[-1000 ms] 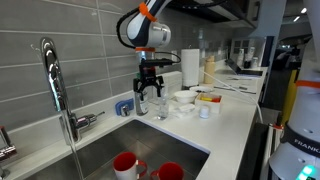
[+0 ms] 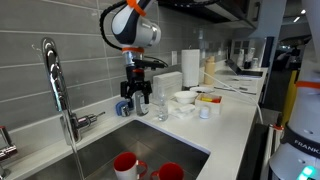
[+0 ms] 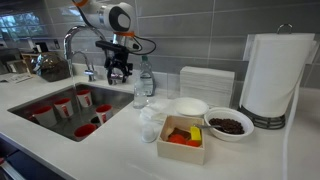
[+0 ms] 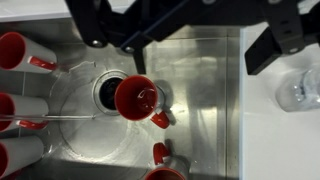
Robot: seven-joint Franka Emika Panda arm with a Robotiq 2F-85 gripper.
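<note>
My gripper [image 2: 136,92] hangs open above the far end of the sink [image 3: 75,128], with nothing between its fingers. In the wrist view its two dark fingers stand wide apart, the right one over the counter beside the sink. Below the left finger, a white mug with a red inside [image 4: 137,97] lies near the drain [image 4: 108,92]. Another red-lined mug [image 4: 165,173] is cut off by the bottom edge. Several more mugs [image 3: 64,106] line the left side of the sink.
A clear plastic bottle [image 4: 298,90] stands on the counter. Farther along are a box of colourful items [image 3: 180,140], a bowl of dark pieces [image 3: 230,124], white plates [image 3: 187,106] and a paper towel roll [image 3: 272,75]. The faucet [image 2: 57,75] rises behind the sink. The near counter is bare.
In exterior view 1 the arm and gripper have shifted to the left, toward the sink. The mugs and counter items have not moved.
</note>
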